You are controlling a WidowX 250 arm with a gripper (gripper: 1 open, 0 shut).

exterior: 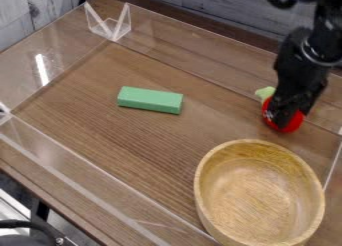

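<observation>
My gripper (286, 108) is lowered at the right of the table, its black fingers around or just over a round red object (282, 117), which is partly hidden by them. Whether the fingers touch it or are closed on it is unclear. A small pale green piece (263, 93) lies just behind and left of the red object.
A green block (150, 100) lies left of centre. A large yellow bowl (259, 222) fills the lower right. A clear wire-like or plastic object (104, 20) stands at the upper left. The rest of the wooden table is mostly bare.
</observation>
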